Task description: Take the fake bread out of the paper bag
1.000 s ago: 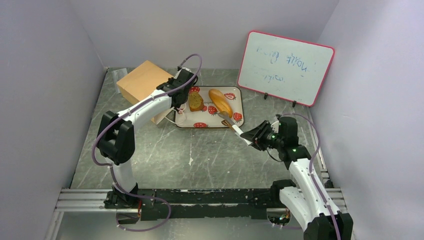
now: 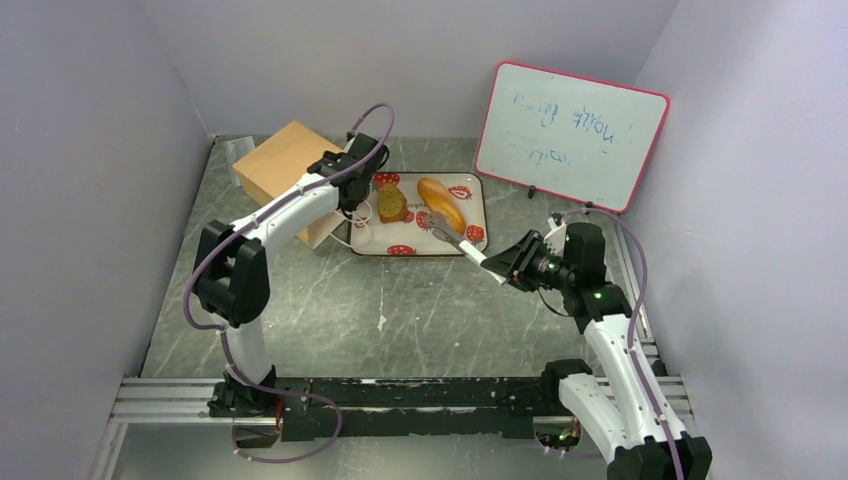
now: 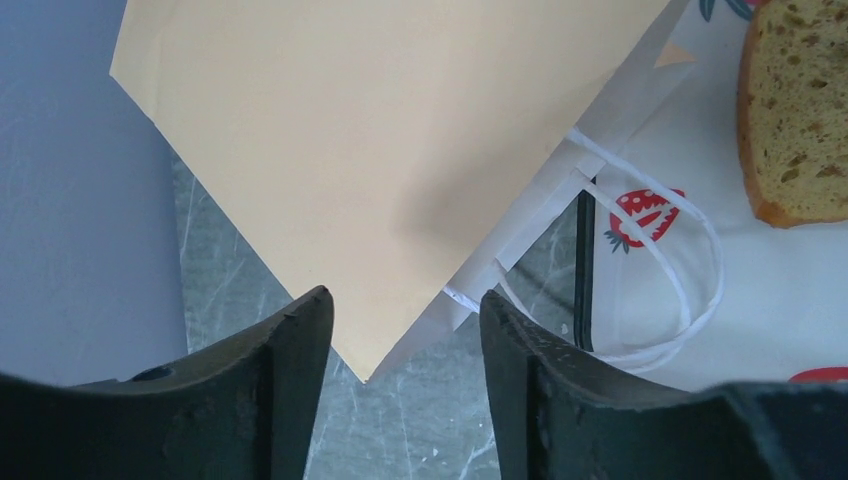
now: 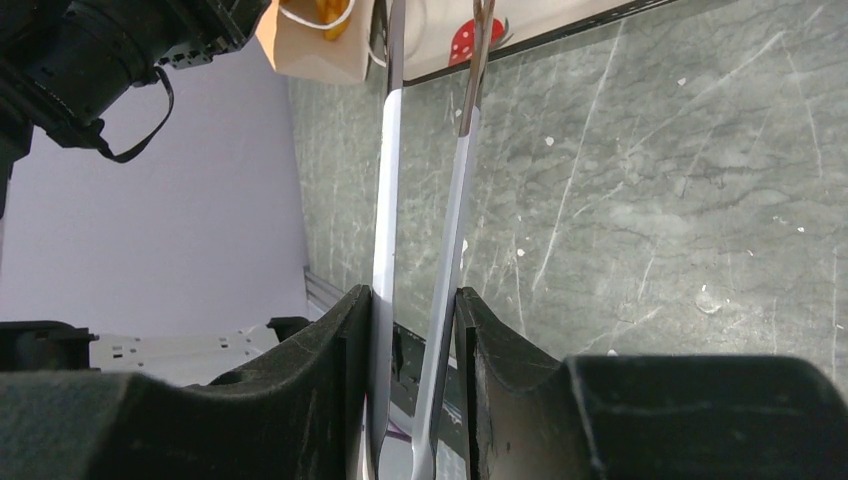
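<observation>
The tan paper bag (image 2: 281, 160) lies on its side at the back left, its mouth and white string handles (image 3: 655, 255) toward the tray. Something yellow (image 4: 332, 14) shows inside the bag in the right wrist view. A bread slice (image 2: 391, 204) and a long golden loaf (image 2: 441, 199) lie on the strawberry-patterned tray (image 2: 366, 243). My left gripper hangs over the bag's mouth side, open, nothing between its fingers. My right gripper is shut on metal tongs (image 4: 384, 200) with white grips; their tips are by the loaf's lower end, contact unclear.
A red-framed whiteboard (image 2: 572, 133) leans at the back right. A clear piece (image 2: 239, 150) lies left of the bag. The grey tabletop (image 2: 430, 320) in front of the tray is free.
My left gripper has shifted slightly left, toward the bag. The right forearm has moved a little right, and the tongs' tips have shifted slightly left. The bag and bread stay put.
</observation>
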